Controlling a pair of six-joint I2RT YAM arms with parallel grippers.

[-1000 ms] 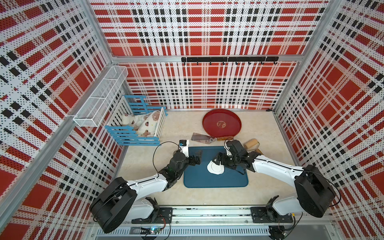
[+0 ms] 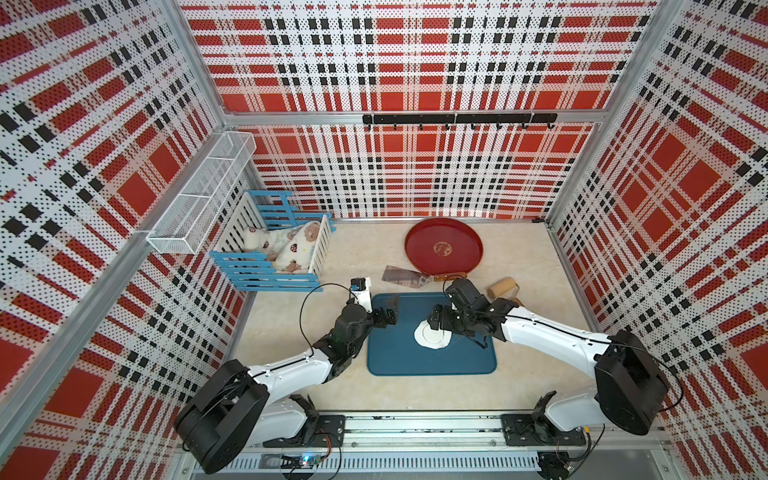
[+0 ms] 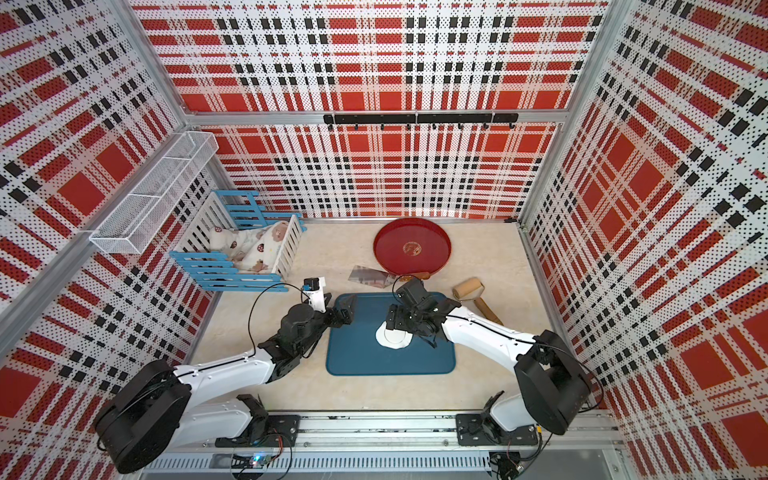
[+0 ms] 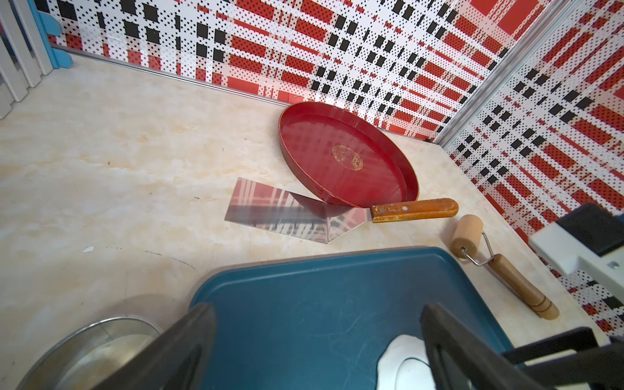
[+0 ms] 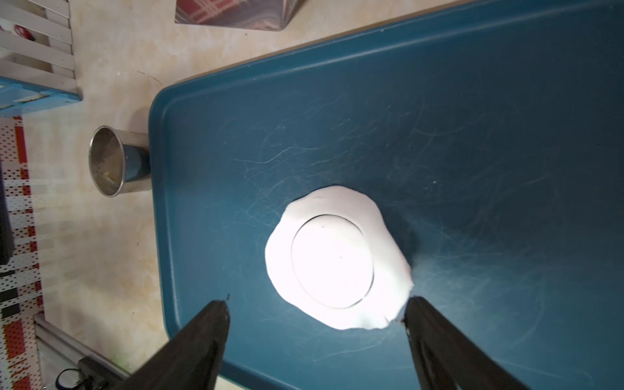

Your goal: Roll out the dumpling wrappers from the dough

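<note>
A flat white sheet of dough lies on the blue board, its outline wavy. A round cut line inside it marks off a disc. Above the dough's far right side hovers my right gripper, open and empty; its fingers show apart in its wrist view. My left gripper is open over the board's far left corner with nothing between its fingers. A wooden roller and a metal scraper with a wooden handle rest on the table.
Just left of the board a metal cup touches or nearly touches its edge. A red round tray stands at the back. At back left is a blue and white crate. The board's front is clear.
The right gripper shifted left, staying over the dough. My left gripper drifted slightly left. The dough looks unmoved.
</note>
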